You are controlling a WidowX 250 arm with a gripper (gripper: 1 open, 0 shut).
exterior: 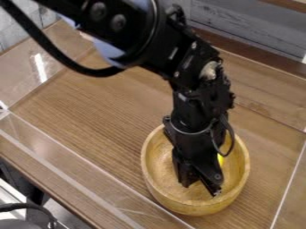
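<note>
A round tan bowl (pixel 162 183) sits on the wooden surface at the lower middle. My black gripper (pixel 198 179) reaches down into it, its tips low inside the bowl, and looks shut. A small yellow object peeks out at the right, behind the gripper and mostly hidden by it. I cannot see anything clearly held between the fingers.
The wooden tabletop (pixel 89 121) is clear to the left and behind the bowl. A pale wall stands at the back. Clear edging runs along the left and front, and a black cable lies at the lower left corner.
</note>
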